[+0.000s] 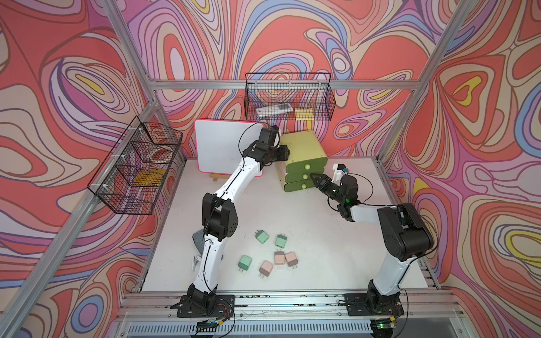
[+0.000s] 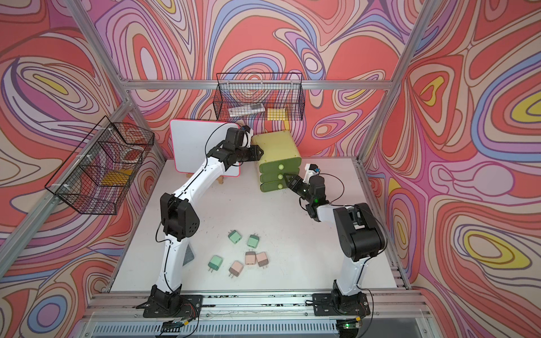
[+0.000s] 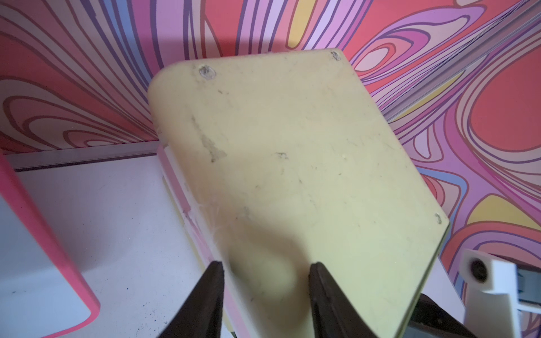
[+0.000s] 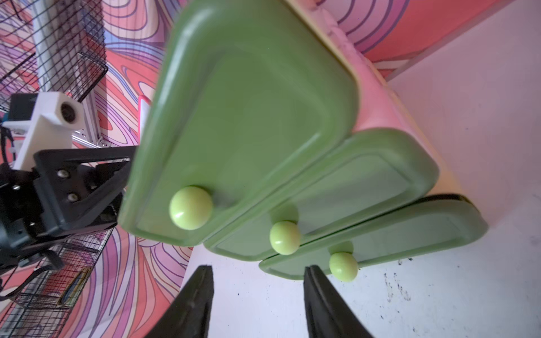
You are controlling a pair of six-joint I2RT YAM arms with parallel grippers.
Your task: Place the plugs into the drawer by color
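The green three-drawer cabinet [image 1: 301, 143] stands at the back, its round knobs showing in the right wrist view: top [image 4: 190, 208], middle [image 4: 285, 237], bottom [image 4: 343, 266]. My left gripper is shut on the cabinet's upper left edge. My right gripper stands part open before the drawer fronts, below the knobs, with nothing between its fingers. Green plugs [image 1: 262, 236] and pink plugs [image 1: 266, 268] lie scattered on the front of the table.
A whiteboard [image 1: 222, 143] stands left of the cabinet. Wire baskets [image 1: 135, 191] hang on the left and back frames. The table's middle is clear.
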